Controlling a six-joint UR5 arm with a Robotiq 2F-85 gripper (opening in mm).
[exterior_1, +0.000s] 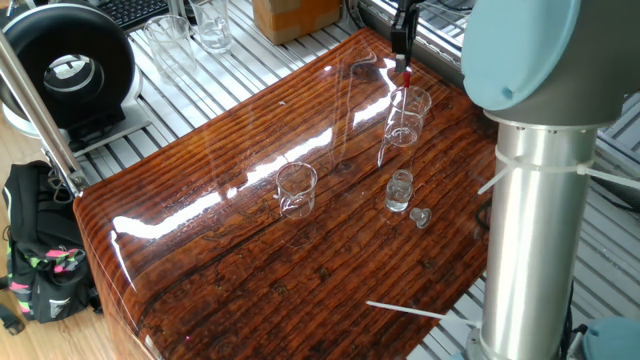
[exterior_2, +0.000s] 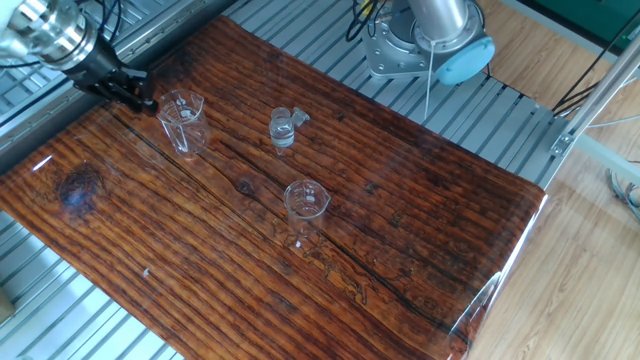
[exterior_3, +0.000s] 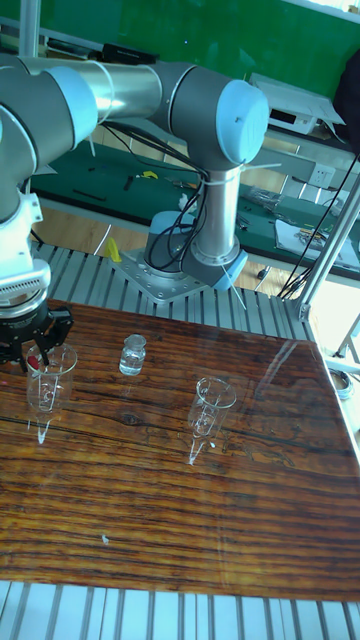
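Observation:
My dark gripper (exterior_1: 404, 68) is at the far end of the wooden table, over a clear glass beaker (exterior_1: 404, 128). A small red piece (exterior_1: 407, 80) shows right at its fingertips, above the beaker's rim; a faint thin line runs down from it. The red piece (exterior_3: 35, 362) also shows by the dark fingers in the third view. Whether the fingers are closed on it cannot be told. A second empty-looking beaker (exterior_2: 306, 201) stands nearer the table's middle. Between the beakers and towards the arm's base is a small glass bottle (exterior_1: 398, 192) holding clear liquid.
A clear glass stopper (exterior_1: 421, 217) lies beside the bottle. White cable-tie ends (exterior_1: 405, 310) stick out from the arm's column. Beyond the table edge stand larger glass beakers (exterior_1: 170, 45) and a cardboard box (exterior_1: 295, 18). The table's near half in the first view is bare.

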